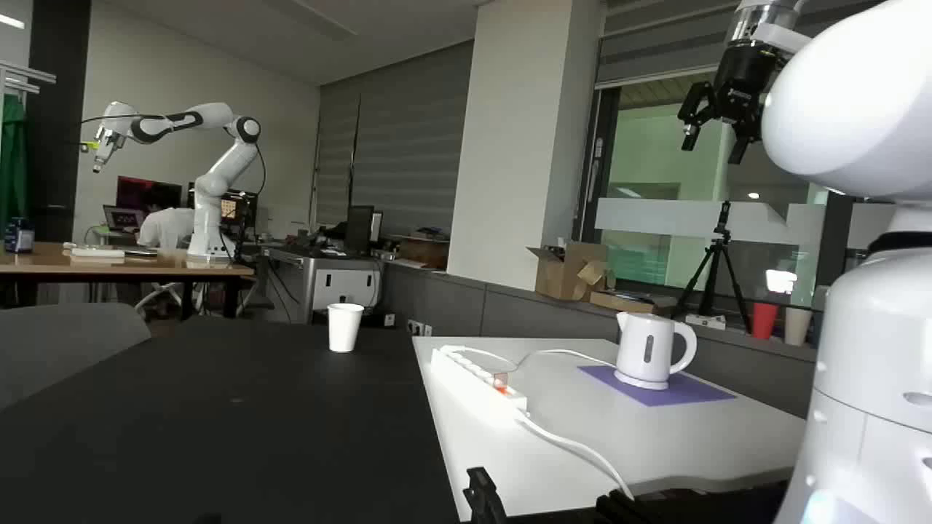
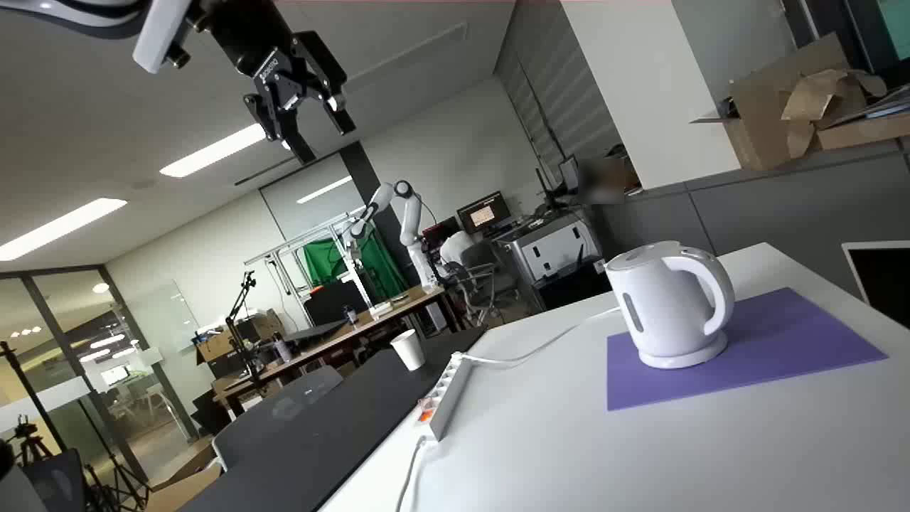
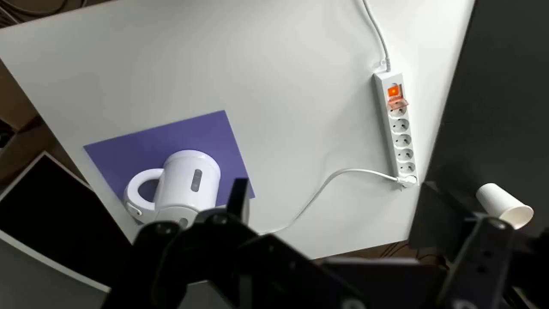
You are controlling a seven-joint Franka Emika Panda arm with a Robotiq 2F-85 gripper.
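Observation:
A white electric kettle [image 2: 670,303] stands upright on a purple mat [image 2: 793,341], its handle toward the right in both exterior views. High above the table, my black gripper [image 1: 714,150] hangs open, with empty space between its fingers; the kettle is well below it. The wrist view looks down between the spread fingers, and the near finger partly covers the kettle's lower side. Farther off, a white power strip [image 3: 396,128] with an orange switch lies on the white table, a plug in its end socket. An upright white paper cup [image 1: 344,327] is on the black table.
A white cord [image 3: 329,180] runs from the strip toward the kettle, and another cord [image 3: 378,31] leaves the strip's other end. The white table [image 3: 288,77] is otherwise bare between mat and strip. The black table [image 1: 236,402] adjoins it.

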